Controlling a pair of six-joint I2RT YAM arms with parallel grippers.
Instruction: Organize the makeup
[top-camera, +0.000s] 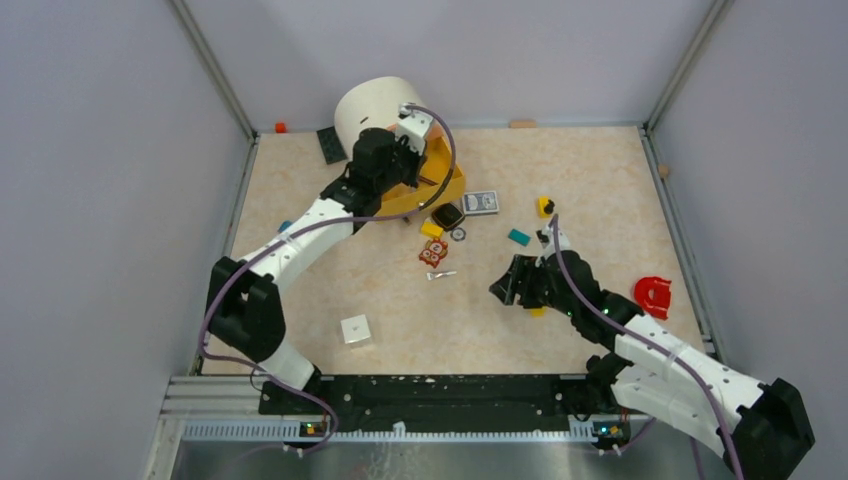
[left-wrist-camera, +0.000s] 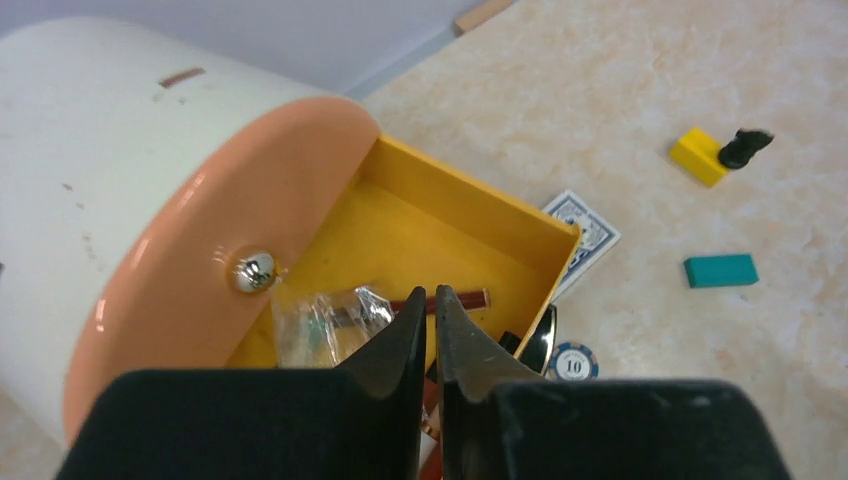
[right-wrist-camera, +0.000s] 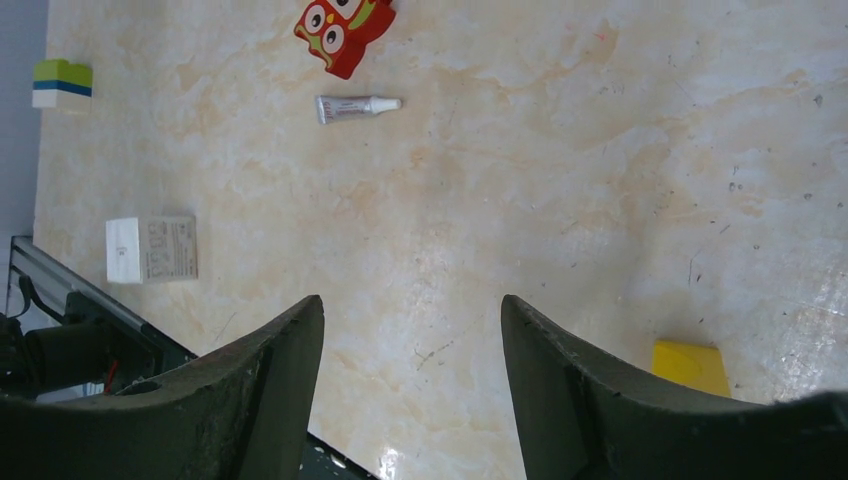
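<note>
A yellow organizer box with a peach-and-white domed lid stands at the back left; inside lie a clear packet and a brown stick. My left gripper is over the box, its fingertips close together; whether anything is between them is hidden. My right gripper stands open and empty above the table at right. A small silver tube lies near a red owl piece in the middle.
Around the box are a card deck, a teal block, a chip and several yellow blocks. A red object lies far right, a white cube front left. The front middle is clear.
</note>
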